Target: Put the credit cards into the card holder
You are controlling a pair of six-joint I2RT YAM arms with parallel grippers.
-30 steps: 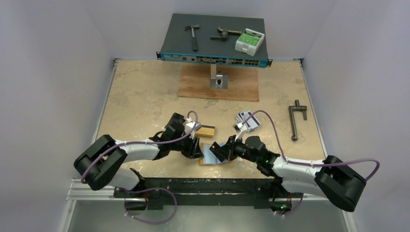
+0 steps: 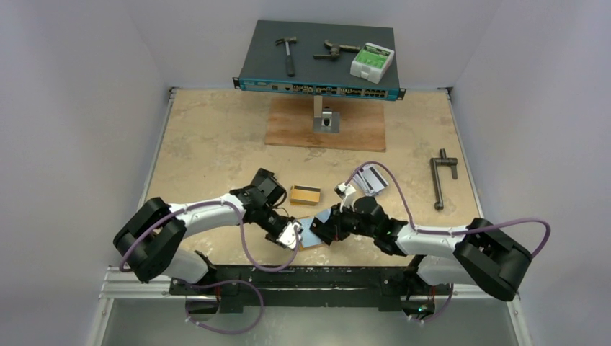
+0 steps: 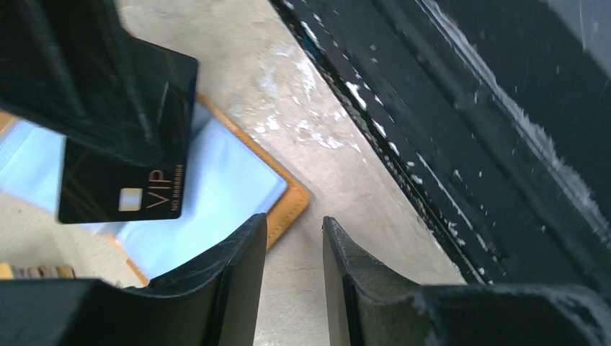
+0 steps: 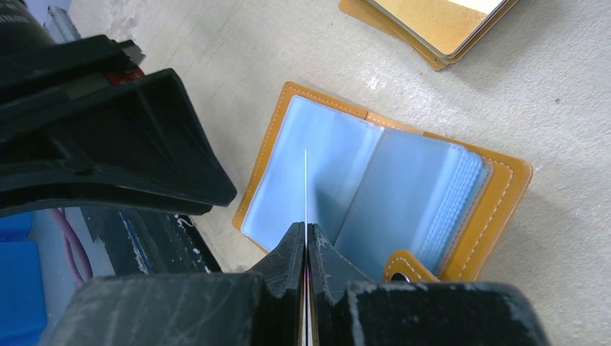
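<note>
The card holder (image 2: 308,236), tan with pale blue clear pockets, lies unfolded near the table's front edge. In the left wrist view a black card (image 3: 124,193) marked VIP is in the right gripper's fingers, above the pockets. The right gripper is shut on that card, which appears edge-on as a thin line over the holder's (image 4: 320,155) pocket sheet. At the holder's left end, my left gripper has its fingers apart, with nothing between them, close to the holder's corner. Whether the card touches a pocket cannot be told.
Several pale cards (image 2: 370,179) lie fanned behind the right arm. A gold-topped box or stack (image 2: 305,194) sits just behind the holder. A dark metal tool (image 2: 437,184) is at the far right; the left rear table is bare.
The right gripper has shifted left and slightly forward with the black card over the holder. The left wrist has turned, and its gripper now sits at the holder's left end.
</note>
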